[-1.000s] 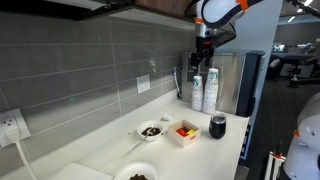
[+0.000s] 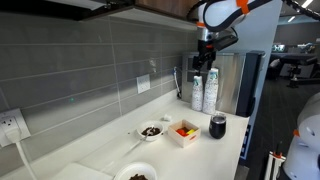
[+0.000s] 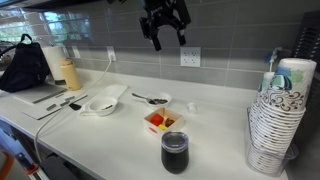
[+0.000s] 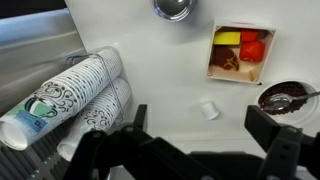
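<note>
High above the counter hangs my gripper (image 3: 169, 43), its two black fingers spread wide and nothing between them. In the wrist view the open gripper points down over bare counter, with a small white object (image 4: 209, 110) beneath the gap. A light wooden box (image 4: 238, 54) holds red and yellow pieces and something brown. To its right in that view lies a white bowl (image 4: 309, 109) of dark brown bits, a spoon in it. Two stacks of paper cups (image 4: 62, 98) lie across the left of the wrist view; they stand upright in exterior view 2.
A dark round canister (image 3: 175, 152) stands in front of the box. Farther along the counter is another white bowl (image 2: 137, 172) with dark contents. A yellowish bottle (image 3: 69, 74) stands at the far left. A tiled wall (image 2: 85, 85) bounds the back.
</note>
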